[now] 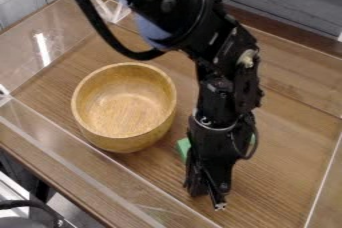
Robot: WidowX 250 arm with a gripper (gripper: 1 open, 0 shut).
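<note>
My black gripper (209, 187) reaches down to the wooden table in the lower middle, its fingertips low near the front. A green object (187, 150) lies right behind it, mostly hidden by the gripper. The fingers look close together; whether anything is between them is hard to see.
A yellow wooden bowl (123, 100) sits to the left of the gripper. The table (281, 172) is bare on the right. Clear strips run along the front and right edges, and a dark cable is at the lower left.
</note>
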